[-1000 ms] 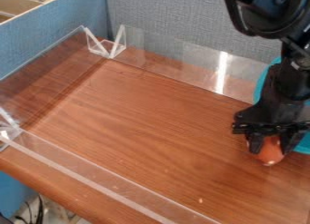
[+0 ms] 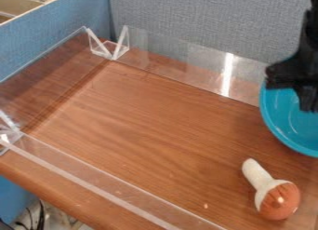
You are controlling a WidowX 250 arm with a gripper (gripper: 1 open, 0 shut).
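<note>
A toy mushroom [image 2: 272, 191] with a white stem and orange cap lies on its side on the wooden table near the front right. Behind it a blue bowl or plate [image 2: 289, 127] sits at the right edge, partly out of frame. My dark gripper [image 2: 297, 89] is at the upper right over the blue dish, blurred and mostly out of view; its fingers are apart from the mushroom, and their state is unclear.
Clear plastic walls [image 2: 165, 57] edge the wooden table [image 2: 143, 131] at the back, left and front. The middle and left of the table are bare.
My gripper has moved up and back from the mushroom, which now lies free, nearer the front of the table than a second ago.
</note>
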